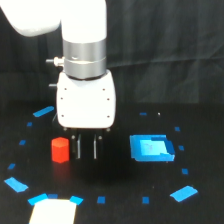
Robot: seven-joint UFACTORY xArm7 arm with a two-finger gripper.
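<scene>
A red hexagonal block rests on the dark table at the left, its front fully visible. Just right of it, my gripper points downward under the white hand. Its two dark fingers stand apart, and nothing shows between them. The left finger does not touch the block. To the right lies a blue-rimmed square with a pale blue middle, and it is empty.
A cream-coloured square lies at the front left edge. Blue tape strips and small blue marks are scattered over the black surface. Between the gripper and the blue-rimmed square the table is clear.
</scene>
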